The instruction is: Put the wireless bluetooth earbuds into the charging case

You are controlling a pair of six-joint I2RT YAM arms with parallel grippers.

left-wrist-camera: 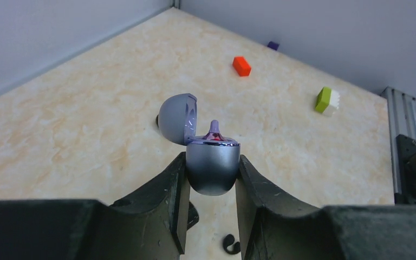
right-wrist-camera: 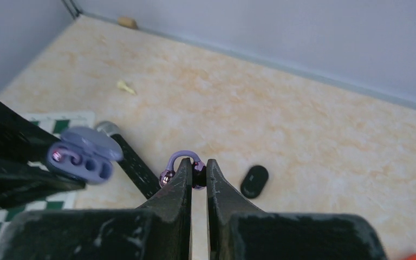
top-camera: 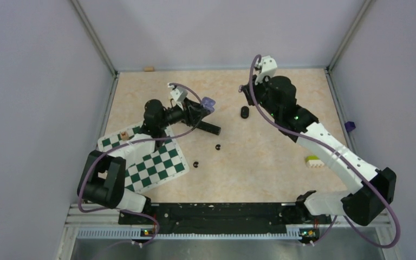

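Observation:
My left gripper is shut on the lavender charging case, whose lid stands open. One earbud shows inside the case. In the right wrist view the case is at the left, in the left gripper's fingers. My right gripper is shut on a small lavender earbud, apart from the case and to its right. From the top, the left gripper is near the middle of the table and the right gripper is higher toward the back right.
A long black bar, a black oval object and small black pieces lie mid-table. A checkered board is at left. A red block and a green-and-white block lie at right. The back has free room.

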